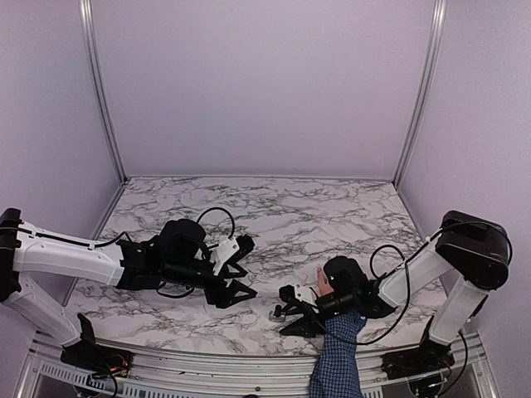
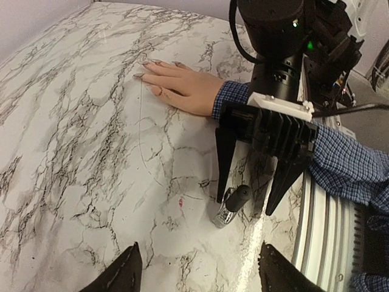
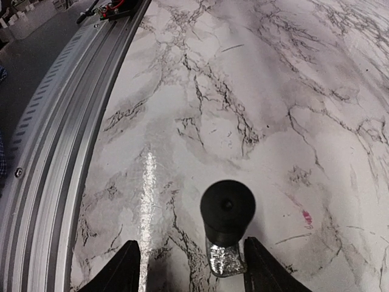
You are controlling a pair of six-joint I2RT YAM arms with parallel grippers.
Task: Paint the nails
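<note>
A small nail polish bottle with a black cap (image 3: pixel 227 210) and clear glass body stands on the marble table near its front edge. Around it comes my right gripper (image 1: pixel 288 318), fingers apart, one fingertip (image 2: pixel 223 191) close beside the glass; whether they touch I cannot tell. In the right wrist view the bottle is nearer the right finger. My left gripper (image 1: pixel 247 283) hovers to the left, open and empty. Beyond the right gripper rests a model hand (image 2: pixel 185 86) with its fingers spread, wearing a blue checked sleeve (image 1: pixel 337 356); the right arm partly covers it from above.
A metal rail (image 3: pixel 100 121) runs along the table's front edge. A small pink stain (image 3: pixel 307 217) marks the marble near the bottle. The back of the table (image 1: pixel 274 203) is clear.
</note>
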